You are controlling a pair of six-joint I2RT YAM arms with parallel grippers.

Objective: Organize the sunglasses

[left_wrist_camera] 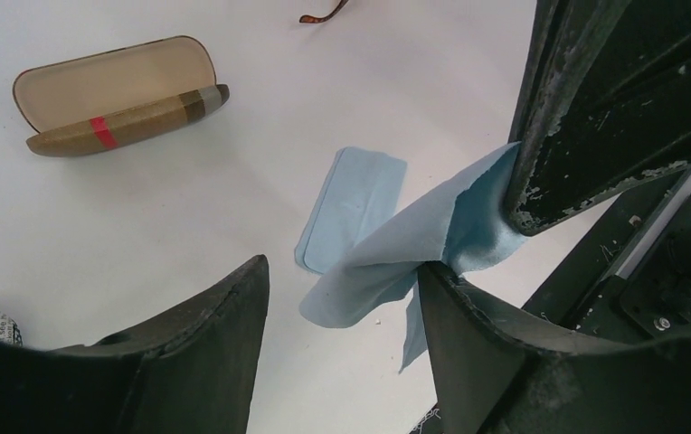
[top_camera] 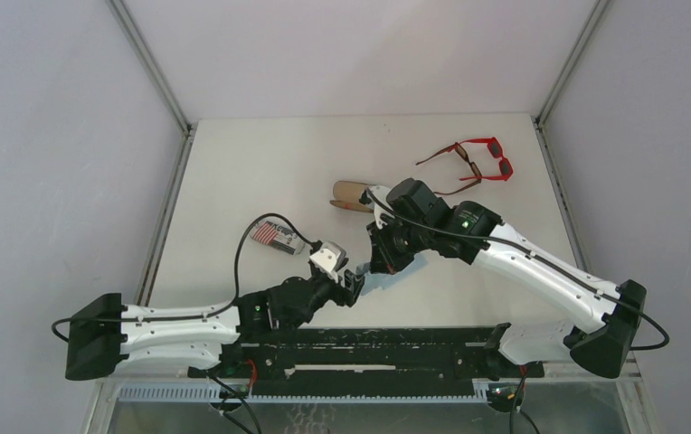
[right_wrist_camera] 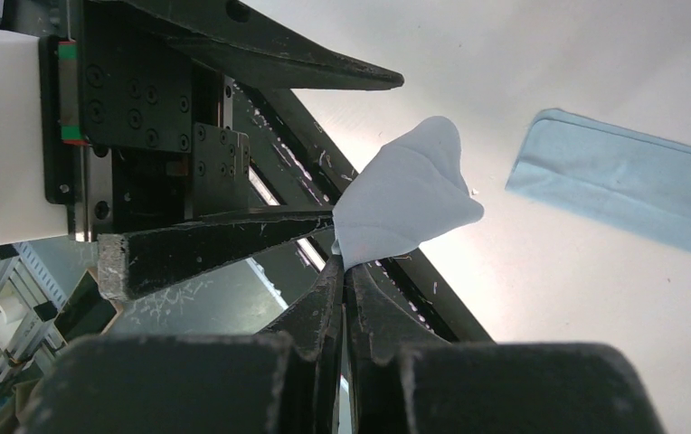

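A light blue cloth (left_wrist_camera: 387, 253) hangs from my right gripper, which is shut on it. My left gripper is part open just below, the cloth between and over its fingertips. Another folded blue cloth lies on the table underneath. An open tan glasses case (left_wrist_camera: 116, 81) sits farther back. Red sunglasses (top_camera: 505, 165) and brown sunglasses (top_camera: 459, 151) lie overlapped at the back right.
A printed case with a flag pattern (top_camera: 276, 236) lies left of the middle. The table (top_camera: 260, 163) is clear at the back left. Its dark front edge runs below both grippers.
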